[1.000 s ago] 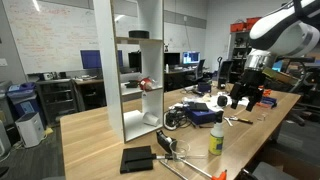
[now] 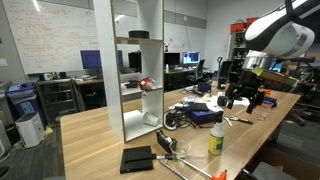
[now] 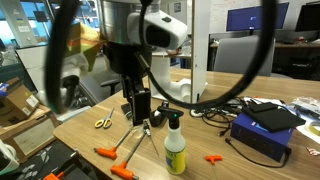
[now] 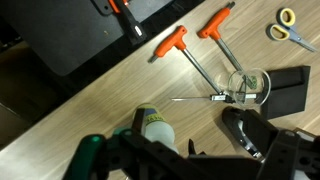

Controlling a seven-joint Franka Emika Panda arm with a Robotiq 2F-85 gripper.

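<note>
My gripper (image 2: 247, 106) hangs in the air above the table's right side, its dark fingers spread apart. In the wrist view the gripper stands open, with nothing held between its fingers. Below it, toward the left finger, is an upright bottle with a white body and a yellow label. Exterior view 1 shows this bottle (image 2: 216, 137) on the table, lower and nearer the camera than the gripper. In exterior view 2 the bottle (image 3: 175, 152) stands to the right of and below the gripper.
Orange-handled tools (image 4: 172, 43), scissors (image 4: 287, 28), a clear glass-like item (image 4: 250, 84) and a black pad (image 4: 290, 92) lie around the bottle. A white shelf tower (image 2: 140, 75) rises behind. Bare wood (image 2: 88, 150) shows at the table's left.
The hand has shifted slightly in exterior view 1, and its fingers are still spread apart. The bottle and the other table items have stayed in place.
</note>
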